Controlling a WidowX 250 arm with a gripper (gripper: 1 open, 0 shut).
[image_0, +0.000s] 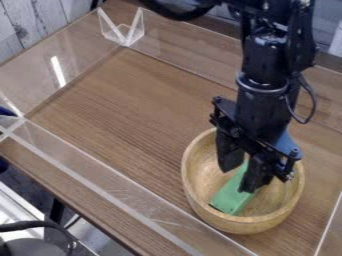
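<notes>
A round wooden bowl (209, 190) sits on the wooden table at the lower right, with a green bar-shaped object (233, 198) lying tilted inside it. My black gripper (257, 160) hangs low over the bowl, open, its lower parts reaching down to just above or beside the green object and hiding part of it. Whether the fingers touch the object cannot be told. A blue item (289, 148) is partly visible at the far left edge.
The table (120, 110) is bare to the left of the bowl. A clear white wire-like bracket (123, 28) stands at the far upper left. Clear edge strips and a black cable lie at the lower left.
</notes>
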